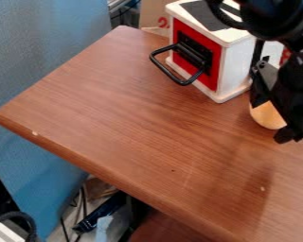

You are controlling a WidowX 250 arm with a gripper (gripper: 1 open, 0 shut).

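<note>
My black gripper [283,99] reaches down at the right edge of the view, over a pale tan rounded object [267,116] on the wooden table [116,123]. The object is partly hidden behind the gripper, and I cannot tell whether the fingers grip it. A white box [227,83] with a red front panel and a black wire handle [167,70] stands at the back of the table.
A blue padded surface [34,85] runs along the left beside the table. Cables and clutter lie below at lower left. The left and middle of the tabletop are clear. A cardboard box stands behind at the top.
</note>
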